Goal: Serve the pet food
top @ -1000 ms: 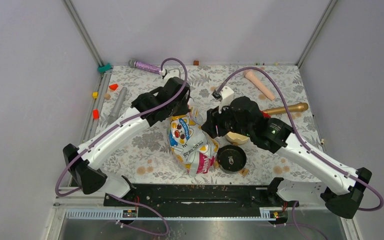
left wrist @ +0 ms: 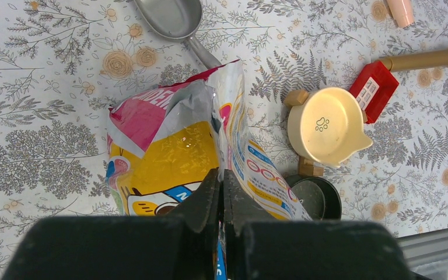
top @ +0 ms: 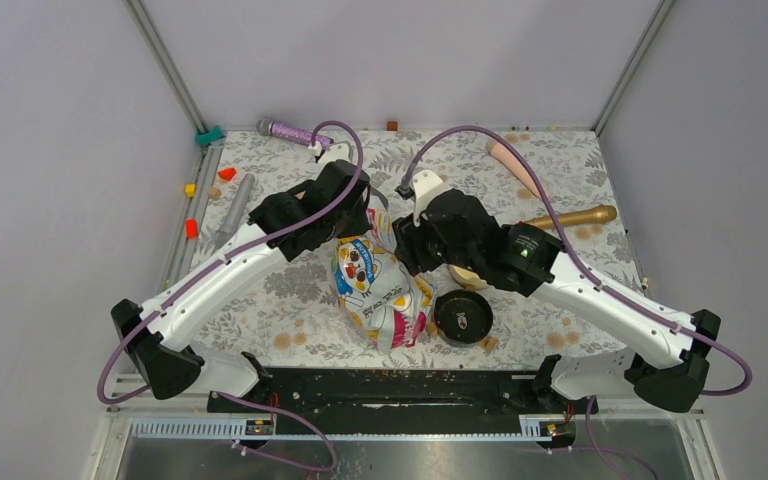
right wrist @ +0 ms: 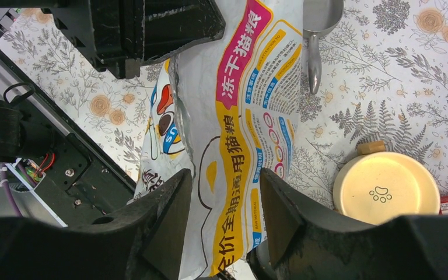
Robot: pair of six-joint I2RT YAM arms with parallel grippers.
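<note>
The colourful pet food bag (top: 372, 285) stands in the middle of the table, its printed side panel (right wrist: 233, 128) filling the centre of the right wrist view. My left gripper is shut on the thin film along the bag's upper edge. To the bag's right, my right gripper is open, its two fingers facing the side panel; whether they touch it I cannot tell. A cream bowl (left wrist: 326, 125) with a paw print and a black bowl (top: 463, 317) are right of the bag. Beyond it lies a grey metal scoop (left wrist: 172, 17).
Near the cream bowl are a red box (left wrist: 374, 90), wooden blocks (left wrist: 310, 167) and a golden rod (top: 580, 217). A purple microphone (top: 295, 133) and a pinkish cylinder (top: 520, 170) lie at the back. Patterned table on the bag's left is mostly free.
Over the last second my right gripper has moved left, closer to the bag. My left gripper has shifted slightly left, and the bag's top has leaned a little with it.
</note>
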